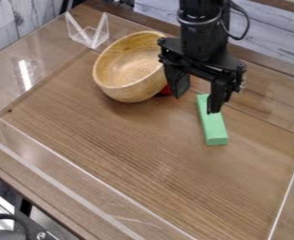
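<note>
My black gripper (pixel 195 94) hangs in the upper middle, fingers apart and open, with nothing seen between them. Below its right finger a green bar (pixel 213 129) lies on the wooden table. Just left of the gripper sits a tan oval bowl (pixel 122 64). A small red object (pixel 165 90) lies beside the bowl, mostly hidden behind the gripper.
A clear plastic piece (pixel 86 29) stands at the back left. The front of the table (pixel 124 178) is clear. A white slatted wall runs along the back, and a dark cable shows at the lower left.
</note>
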